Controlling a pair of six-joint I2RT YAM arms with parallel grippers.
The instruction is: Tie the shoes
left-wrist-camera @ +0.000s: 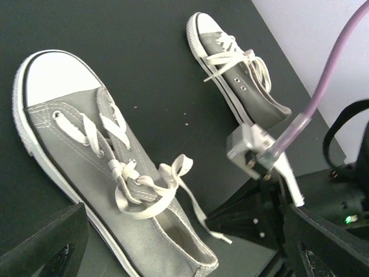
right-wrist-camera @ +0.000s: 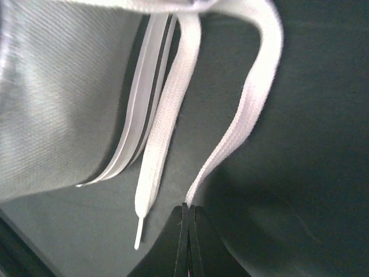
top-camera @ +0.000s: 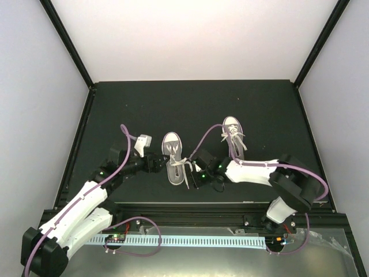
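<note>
The left grey shoe (top-camera: 173, 144) (left-wrist-camera: 92, 144) lies on the black table with its white lace (left-wrist-camera: 167, 184) crossed and looped near the opening. My left gripper (top-camera: 160, 161) hangs just left of it, open, with nothing between its fingers. At the shoe's right, low by the table, my right gripper (top-camera: 193, 176) is shut on the thin end of a lace (right-wrist-camera: 242, 115); a second lace end (right-wrist-camera: 158, 161) lies beside the sole.
The other grey shoe (top-camera: 233, 138) (left-wrist-camera: 248, 86) lies at the right, behind my right arm, with loose laces. The back and far left of the table (top-camera: 155, 104) are clear.
</note>
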